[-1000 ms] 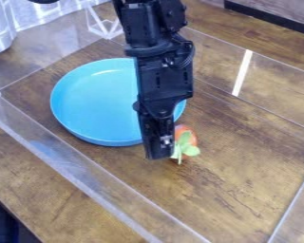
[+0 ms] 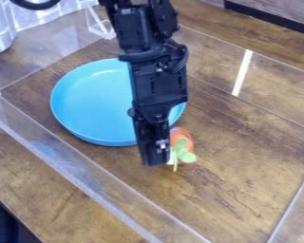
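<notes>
My black gripper (image 2: 158,150) hangs low over the wooden surface at the front edge of a blue plate. An orange carrot (image 2: 182,140) with pale green leaves lies just right of the fingertips, partly behind them. The gripper looks shut; whether it touches the carrot I cannot tell.
The blue plate (image 2: 79,104) fills the left middle, partly hidden by my arm. Clear panels run along the left and far edges. The wooden surface (image 2: 250,161) is bare on the right.
My gripper has shifted very slightly, and the carrot's leaves appear a little displaced. The plate stands where it was.
</notes>
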